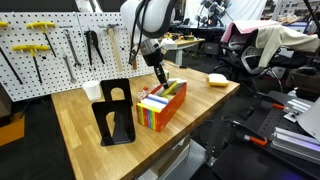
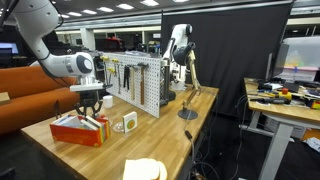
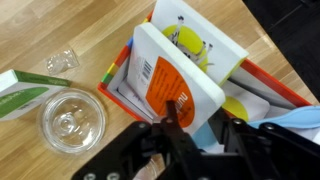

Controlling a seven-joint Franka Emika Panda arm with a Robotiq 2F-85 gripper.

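Observation:
An orange-and-white box (image 3: 172,82) with a barcode stands tilted in the wrist view, its near end between the dark fingers of my gripper. My gripper is shut on that end. Below and around it lies a red-rimmed bin (image 3: 115,77), also seen as a red box with colourful stripes (image 1: 153,118) in exterior view 1. A white-and-yellow pack (image 3: 205,38) lies in the bin beside the held box. In exterior view 2 the arm reaches down to the red bin (image 2: 66,134); the held box is too small there to make out surely.
A clear round jar (image 3: 73,118) and a green-and-white box (image 3: 25,92) stand left of the bin. Black bookend-like stands (image 1: 115,120) and a white cup (image 1: 93,91) are near it. A pegboard (image 1: 60,50) rises behind. The table's right side (image 2: 170,140) has free room.

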